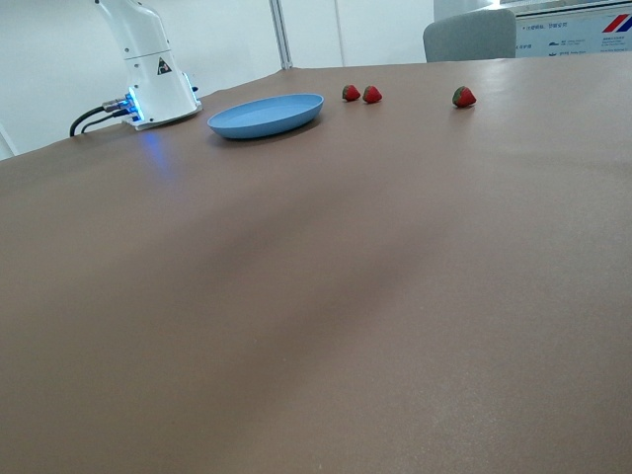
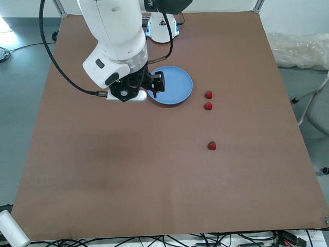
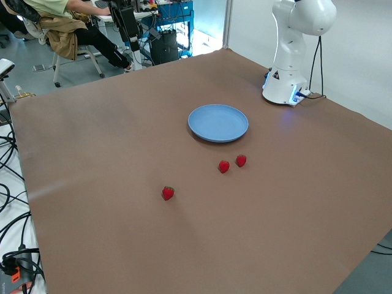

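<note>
My black gripper (image 2: 154, 88) hangs at the upper middle of the left view, over or beside the left edge of the blue plate (image 2: 175, 82); whether its fingers are open or shut is unclear. Three strawberries lie right of the plate in that view: one at the back (image 2: 208, 94), one just in front of it (image 2: 208, 106), and one farther forward (image 2: 212, 146). The top view shows the plate (image 1: 265, 116) and the strawberries (image 1: 463, 98) too. In the right view the plate (image 3: 218, 122) is empty.
My white robot base (image 3: 285, 82) stands at the table's back, with cables. The brown tabletop (image 2: 154, 175) is otherwise clear. Cables run along its near edge in the left view, and a chair (image 2: 318, 108) stands beyond the right edge.
</note>
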